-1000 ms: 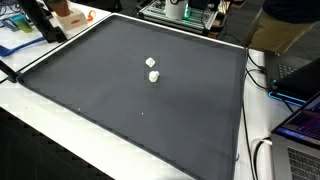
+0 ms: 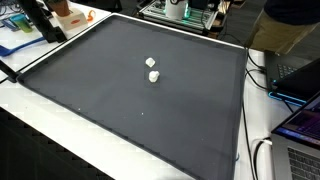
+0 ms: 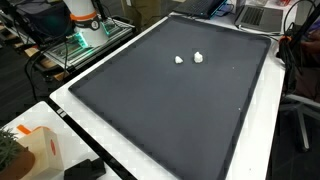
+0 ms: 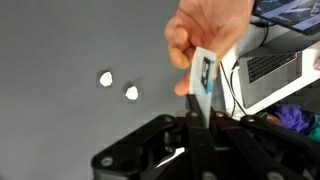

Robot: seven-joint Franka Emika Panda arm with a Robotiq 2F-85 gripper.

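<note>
In the wrist view my gripper is shut on the lower end of a narrow white object (image 4: 203, 72) with a blue-grey patch. A person's hand (image 4: 208, 22) is at the object's upper part, its fingers around or beside it. A small white piece (image 4: 106, 78) and a second small white piece (image 4: 132, 93) lie a little apart on the dark board, left of the gripper. Exterior view 1 has the same pair, one piece (image 2: 150, 62) behind the other (image 2: 154, 76). Neither exterior view shows my fingers.
Most of the dark board (image 3: 165, 100) is bare. A laptop (image 4: 272, 72) with cables stands beside it. Exterior view 2 shows a potted plant (image 3: 12, 152) at the near left corner and a black block (image 3: 87, 170) by the board's edge.
</note>
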